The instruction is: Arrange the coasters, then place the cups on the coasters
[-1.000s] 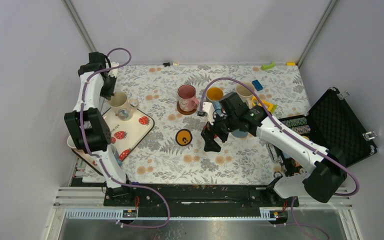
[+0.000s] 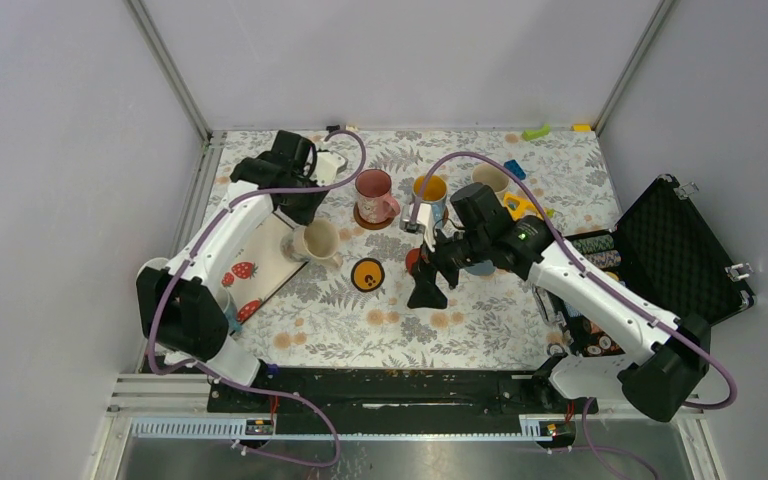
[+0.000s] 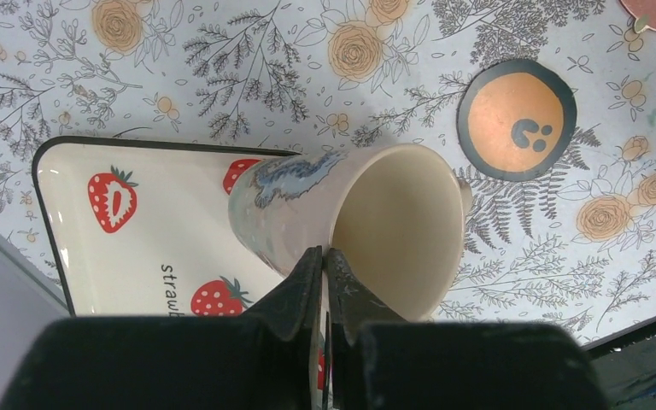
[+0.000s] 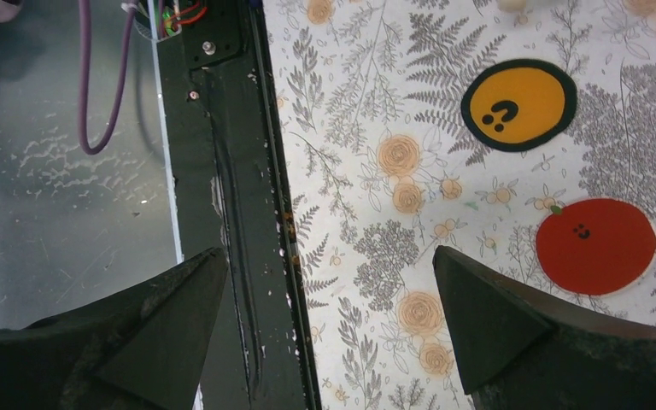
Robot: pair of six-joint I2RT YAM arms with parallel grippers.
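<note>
A cream cup (image 2: 317, 241) with a blue picture on its side hangs tilted near the tray's right edge. My left gripper is shut on its rim, and its mouth faces right in the left wrist view. To the right of the cup lies a bare yellow coaster with a dark border (image 2: 367, 275), also seen in the right wrist view as a yellow coaster (image 4: 519, 104). A red coaster (image 4: 596, 246) is partly covered by the right arm from above. My right gripper stands open over the table, nothing between its fingers.
The strawberry tray (image 2: 266, 262) lies at left. Behind the yellow coaster, a pink mug (image 2: 374, 194) stands on a brown coaster. An orange-lined mug (image 2: 429, 188) and another cream cup (image 2: 490, 178) stand further right. Patterned table in front of the yellow coaster is clear.
My left gripper has carried the cup right, from above the tray's far corner toward the yellow coaster, and the cup has turned. The right arm has shifted slightly, its gripper still open.
</note>
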